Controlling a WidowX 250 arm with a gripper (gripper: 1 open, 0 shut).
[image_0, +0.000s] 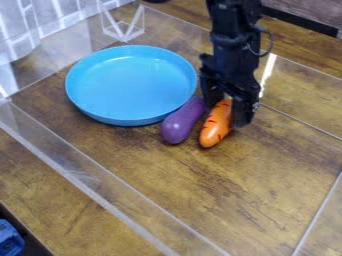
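My black gripper reaches down from the top centre, its open fingers around the upper part of an orange toy carrot, which lies on the wooden table. A purple toy eggplant lies just left of the carrot. Left of both is a blue plate. The carrot's top end is partly hidden by the gripper.
The wooden table is clear at the front and right. Clear plastic edging runs along the left side, with a dark area at the lower left corner.
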